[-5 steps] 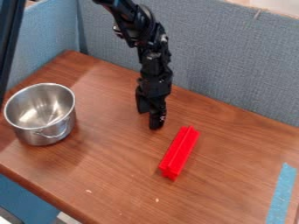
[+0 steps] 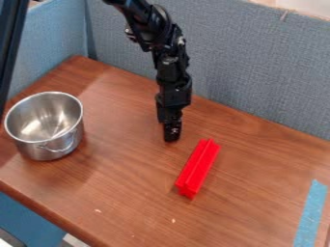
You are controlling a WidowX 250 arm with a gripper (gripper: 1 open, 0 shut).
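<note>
A black robot arm reaches down from the top, and its gripper point(image 2: 172, 129) hangs low over the middle of the wooden table point(image 2: 129, 193), pointing down. Whether its fingers are open or shut is too dark and small to tell. To the left stands a shiny steel pot point(image 2: 45, 125). A red oblong block point(image 2: 196, 169) lies to the right of and nearer than the gripper, apart from it.
Padded grey-blue walls point(image 2: 258, 68) border the table at the back and left. A light blue strip point(image 2: 310, 214) lies at the right front. The front middle and right of the table are mostly clear.
The gripper has shifted very slightly and its outline at the fingers looks a little narrower. The pot and red block have stayed in place.
</note>
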